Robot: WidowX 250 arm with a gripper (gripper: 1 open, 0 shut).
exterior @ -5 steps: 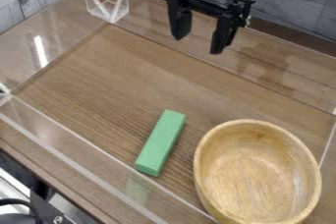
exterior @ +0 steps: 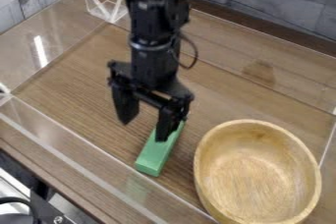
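Note:
My black gripper (exterior: 147, 108) is low over the table, its fingers open and pointing down, just above and left of a green rectangular block (exterior: 159, 154). The block lies flat, slanting from upper right to lower left. The nearer fingers reach close to its upper end; whether they touch it cannot be told.
A large tan oval bowl (exterior: 257, 174) fills the lower right, close beside the block. A clear plastic object with a white V shape (exterior: 105, 4) stands at the back left. The wooden table (exterior: 66, 90) is otherwise clear on the left and at the back right.
My gripper has come down from the back of the table toward the front, now much nearer the green block. The block and bowl have not moved.

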